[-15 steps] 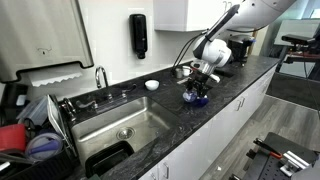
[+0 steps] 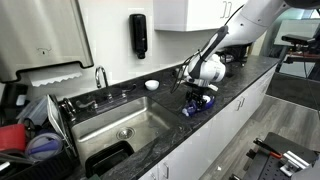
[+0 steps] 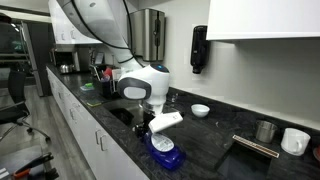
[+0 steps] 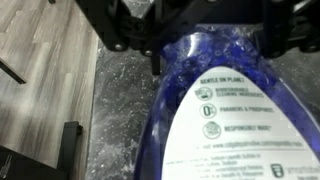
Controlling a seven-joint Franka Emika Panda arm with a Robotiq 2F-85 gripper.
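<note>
A blue see-through bottle (image 4: 165, 125) with a large white label (image 4: 235, 130) fills the lower wrist view. My gripper is shut on its narrower end, with dark fingers on either side. From exterior view 2, the bottle (image 3: 168, 157) appears tilted at the counter's front, its label facing up; whether it touches the counter cannot be told. The gripper (image 3: 148, 128) sits at its upper left end. In exterior view 1 the arm partly hides the bottle (image 2: 208, 101).
The dark countertop (image 2: 150, 122) holds a sink (image 2: 125, 132) and a white bowl (image 2: 152, 85). Farther along stand a metal canister (image 3: 265, 131) and a white mug (image 3: 295, 141). The counter's front edge drops to white cabinets (image 3: 100, 140). Bare counter lies between bottle and sink.
The gripper and the bottle have come down toward the counter over the last second. The bottle's tilt also looks different. The sink and bowl have not moved.
</note>
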